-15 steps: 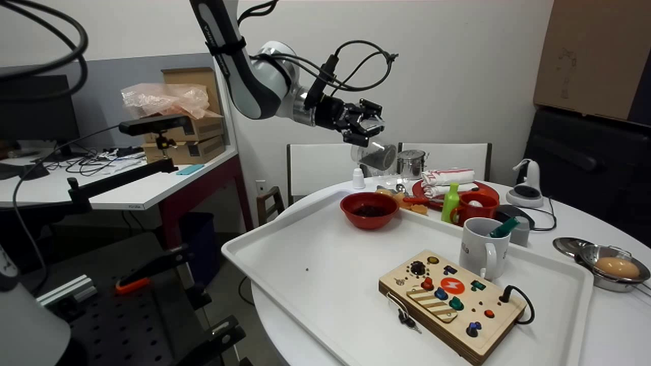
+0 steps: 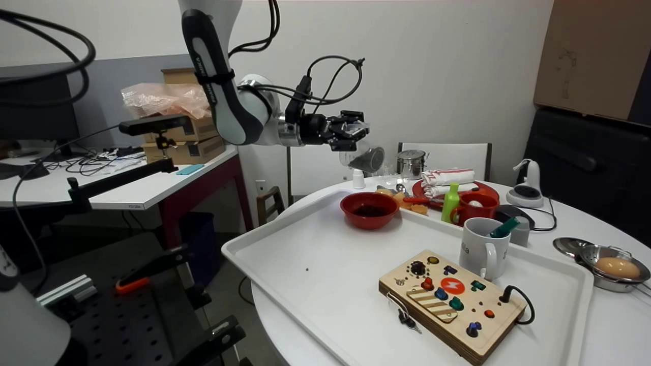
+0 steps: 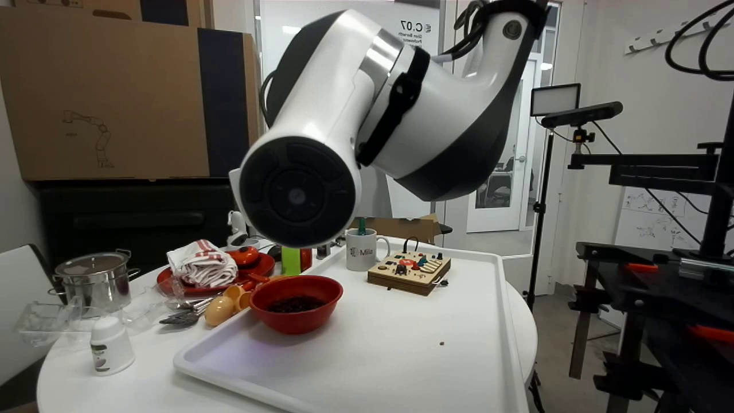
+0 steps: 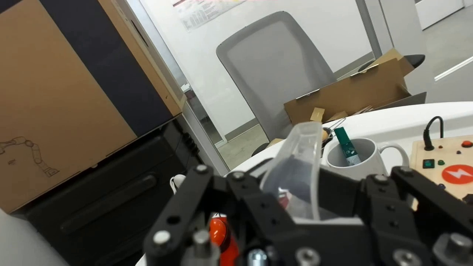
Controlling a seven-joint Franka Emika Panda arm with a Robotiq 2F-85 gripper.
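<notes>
My gripper (image 2: 358, 130) is raised above the table's far side, beyond the red bowl. Its fingers are shut on a clear plastic cup (image 2: 367, 159), which hangs tilted just below the fingers. In the wrist view, the cup's transparent wall (image 4: 290, 175) rises between the dark fingers. Whether anything is inside cannot be told. The red bowl (image 2: 370, 210) sits at the tray's far left corner with dark, small pieces in it, seen also in the other exterior view (image 3: 296, 323). There the arm hides the gripper.
The white tray (image 2: 317, 268) also carries a grey-white mug (image 2: 476, 250) and a wooden switch box (image 2: 448, 305). One tiny dark speck lies on its bare middle. Behind stand a white bottle (image 3: 111, 347), a steel pot (image 3: 95, 275) and a red plate with a cloth (image 3: 204, 265).
The arm has swung left and slightly lower in exterior view 1. The clear cup has moved along with the gripper and its tilt has changed. Bowl, tray and other things stay put.
</notes>
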